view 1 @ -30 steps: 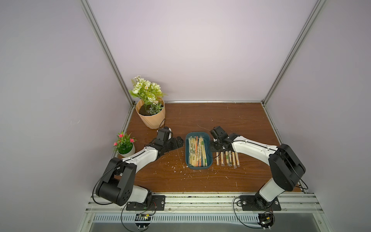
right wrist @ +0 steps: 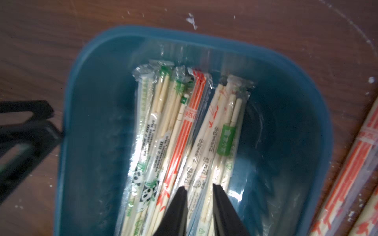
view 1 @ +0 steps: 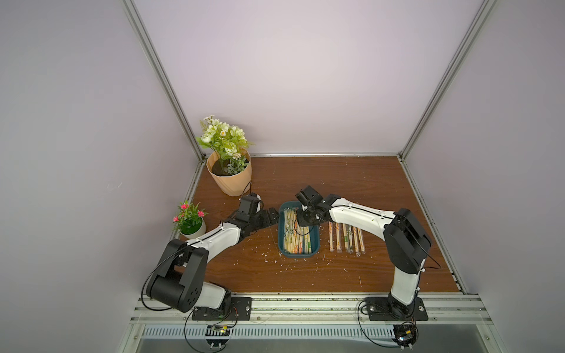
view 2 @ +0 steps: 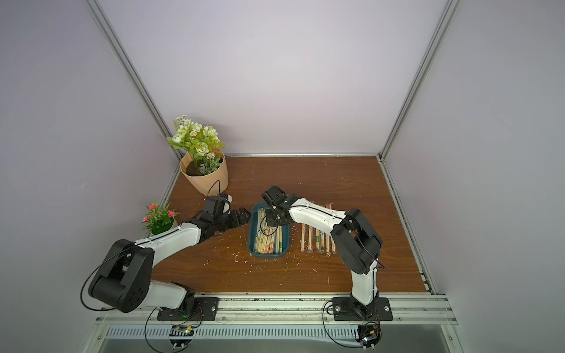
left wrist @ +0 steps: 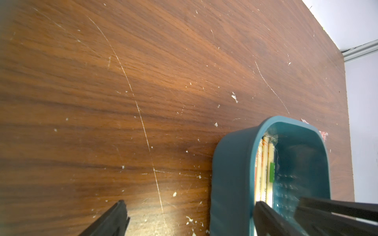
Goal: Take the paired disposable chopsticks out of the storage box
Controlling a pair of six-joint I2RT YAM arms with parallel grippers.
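Note:
A teal storage box [right wrist: 90, 59] [view 1: 282, 247] stands mid-table, filled with wrapped chopstick pairs [right wrist: 165, 149] in white, red and green printed sleeves. My right gripper hangs over the box, fingertips above the middle pairs, slightly apart with nothing clearly held. My left gripper [view 1: 272, 216] stands open just left of the box, its fingers empty, near the box wall in the left wrist view.
Several wrapped pairs [view 1: 347, 238] lie in a row right of the box. A large flower pot [view 1: 229, 179] stands at back left, a small potted plant [view 1: 189, 223] at the left edge. The back right table is clear.
My right gripper has moved left from the box's right side to over its middle. The box has shifted slightly left since a second ago. The left arm is still.

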